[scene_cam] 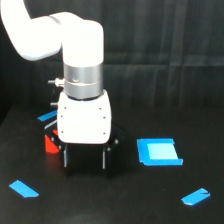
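A red block (51,143) rests on the dark table at the left, its right part covered by the white hand of the arm. My gripper (85,160) points downward just to the right of the block and seems nearer the camera. Its two thin fingers stand well apart, and nothing shows between them. A square (159,152) with a pale centre and blue border lies flat to the right of the gripper.
Blue tape strips lie at the front left (23,189), the front right (195,197) and the back left (47,116). Bare dark table fills the front middle. A dark curtain (160,60) hangs behind.
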